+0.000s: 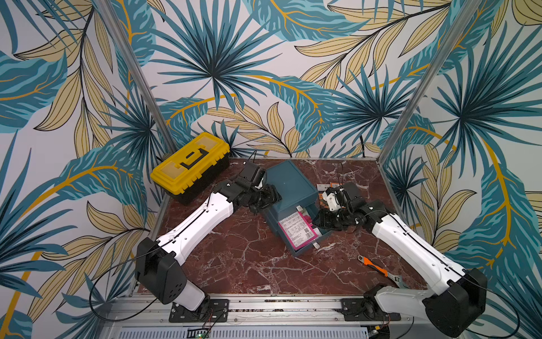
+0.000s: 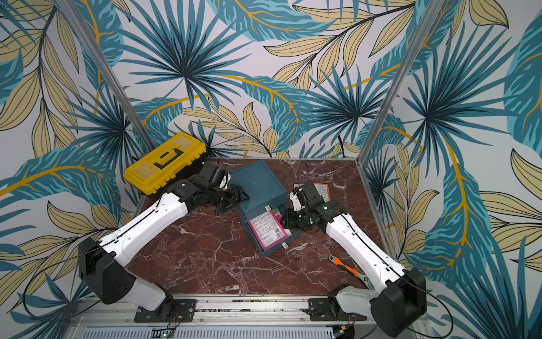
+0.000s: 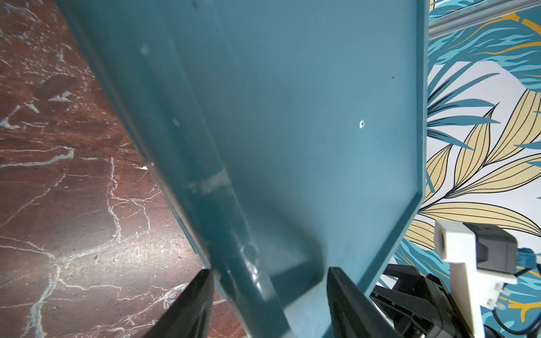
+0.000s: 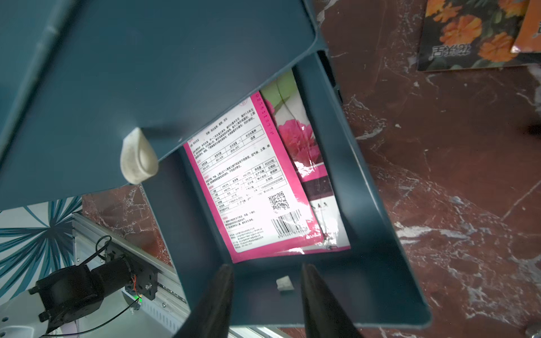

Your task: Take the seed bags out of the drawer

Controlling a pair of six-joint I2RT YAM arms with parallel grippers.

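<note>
The blue drawer box (image 1: 289, 183) has its drawer (image 4: 372, 214) pulled out toward the front. Inside lie pink-edged seed bags: one with printed text (image 4: 245, 180), another with a pink flower (image 4: 298, 146) partly beneath it. My left gripper is shut on the box's raised side edge. My right gripper hangs over the drawer's front part, part open, with the bags beyond its fingertips and nothing seen between them.
A yellow toolbox (image 1: 189, 161) stands at back left. Orange seed packets (image 4: 467, 31) lie right of the box. An adjustable wrench (image 1: 378, 268) lies at front right. The front left of the table is clear.
</note>
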